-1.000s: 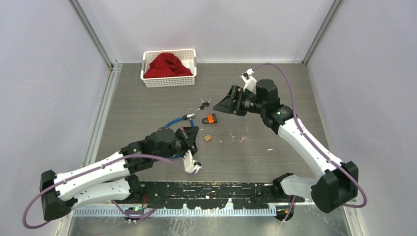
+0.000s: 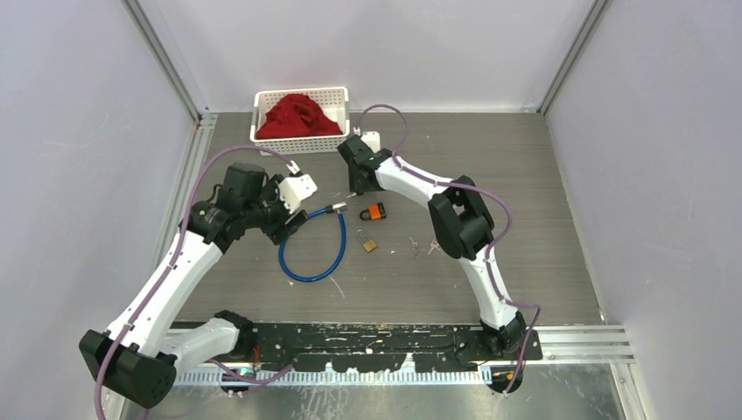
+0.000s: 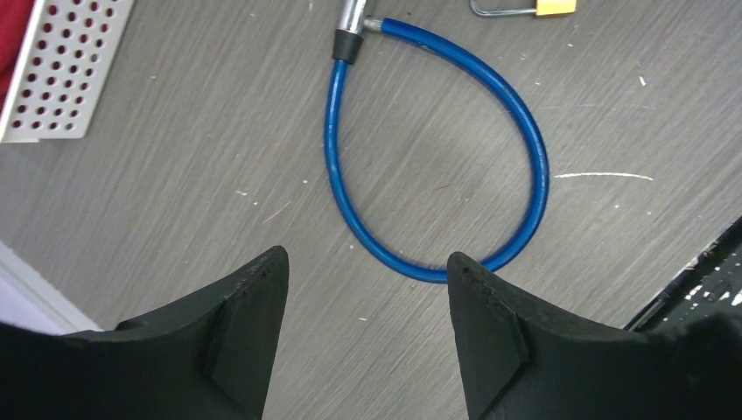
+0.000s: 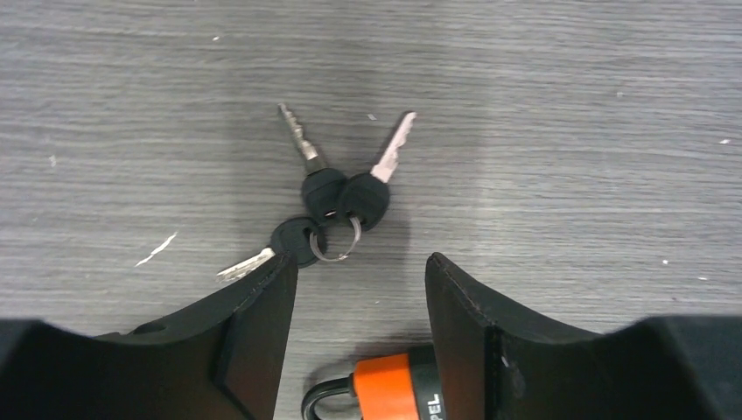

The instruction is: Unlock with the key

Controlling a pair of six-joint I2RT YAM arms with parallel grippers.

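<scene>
My right gripper hangs over a ring of black-headed keys point(image 4: 367, 201), its fingers apart with nothing between them; in the top view it covers the keys. An orange-and-black padlock point(image 4: 385, 389) lies just below it. In the left wrist view my left gripper stands open above a blue cable lock point(image 3: 535, 166) with a metal head point(image 3: 350, 22). A brass padlock point(image 2: 370, 246) lies near the middle, and small silver keys point(image 2: 434, 246) lie to its right.
A white perforated basket point(image 2: 300, 144) holding a red cloth point(image 2: 295, 116) stands at the back left. The table is clear at the right and along the front. Walls border both sides.
My right gripper has swept left and back from the right side to above the black keys. My left gripper has moved left and back, uncovering more of the cable lock.
</scene>
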